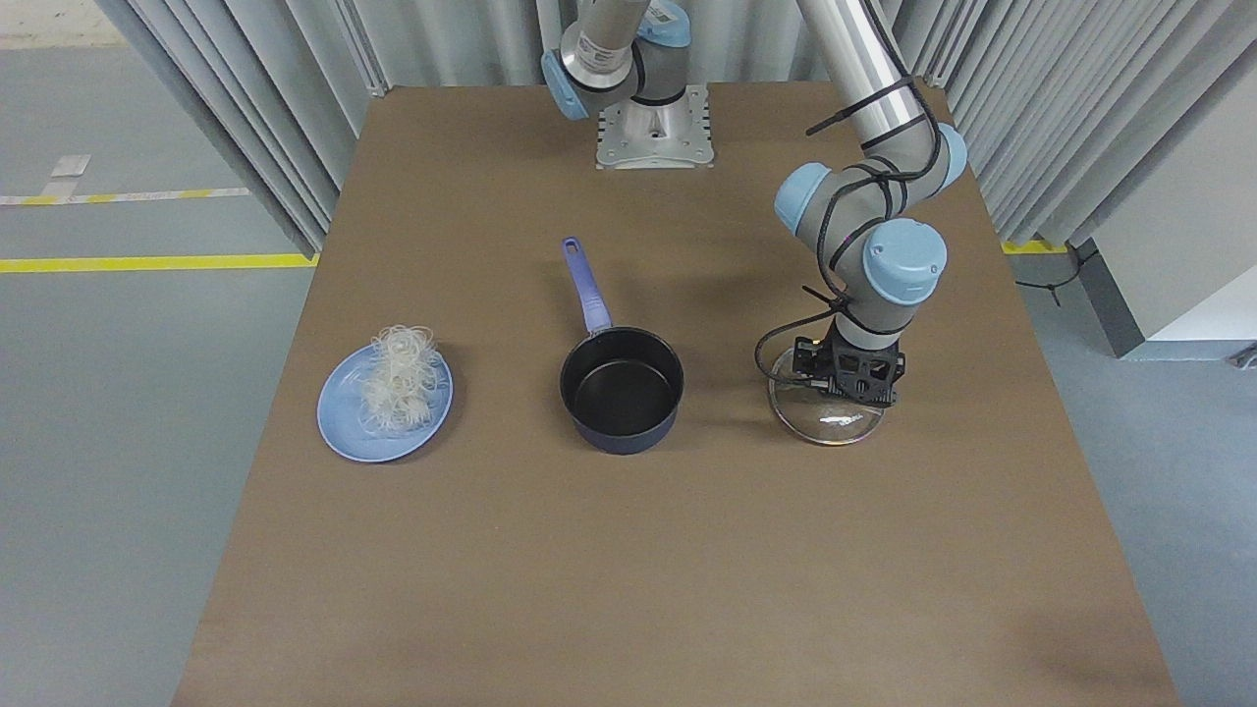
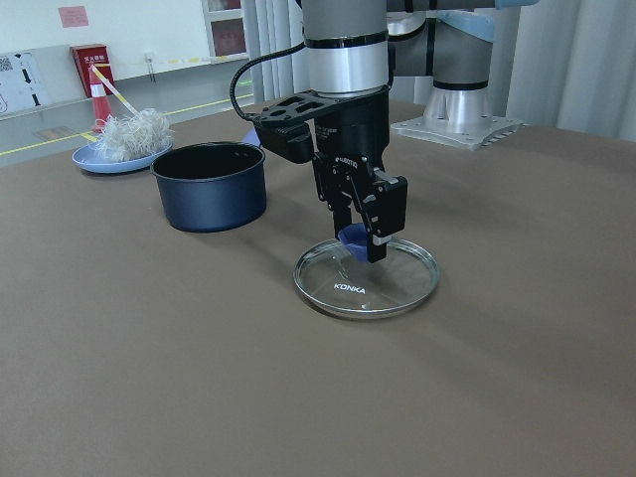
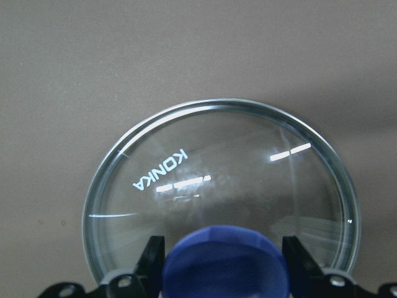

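Observation:
A glass lid marked KONKA lies on the table right of a dark blue saucepan. My gripper is down at the lid, its fingers either side of the blue knob; whether they are closed on it is hard to tell. In the front view the gripper body covers the knob. A blue plate with a pile of white noodle-like strands sits left of the pan, whose handle points to the back.
The robot base stands at the back of the brown table. The front of the table is clear, as is the space right of the lid. A cable loops beside my wrist.

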